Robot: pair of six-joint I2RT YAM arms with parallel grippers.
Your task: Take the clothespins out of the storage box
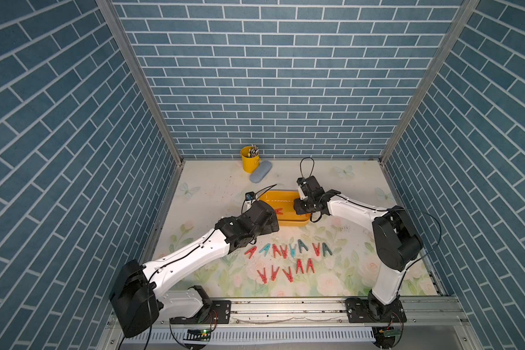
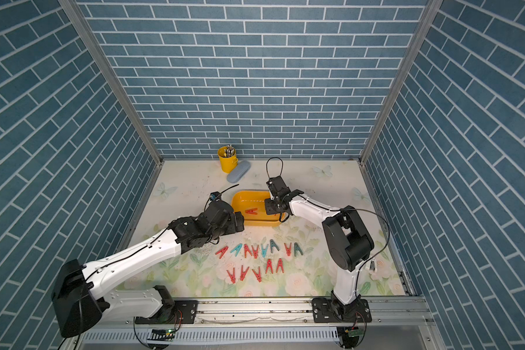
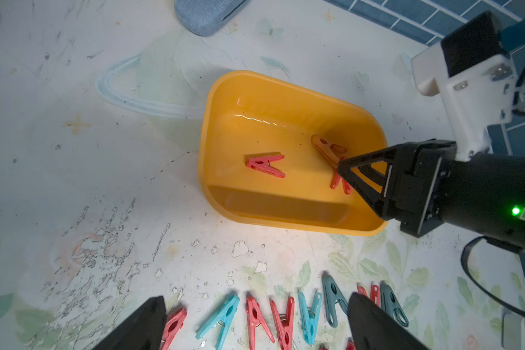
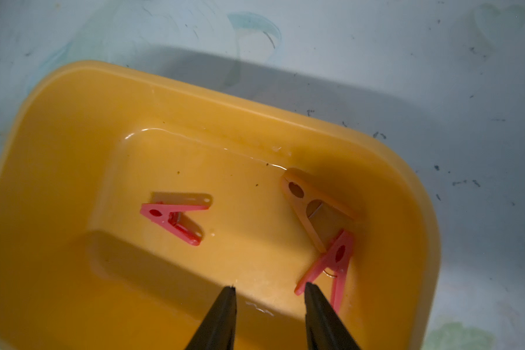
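The orange storage box (image 4: 99,93) holds a red clothespin (image 4: 169,224) toward its left and, by its right wall, an orange clothespin (image 4: 302,201) with another red clothespin (image 4: 338,256) touching or close to it. My right gripper hangs over the box's right part, its fingers apart and empty. My left gripper is open and empty, left of the box and nearer the front. Clothespins in red, light blue and dark teal (image 1: 297,265) lie in rows on the table in front of the box.
A yellow cup of pens (image 1: 250,160) and a blue-grey case (image 1: 261,171) stand behind the box. Brick-patterned walls enclose the back and sides. The table's back right (image 1: 355,178) is clear.
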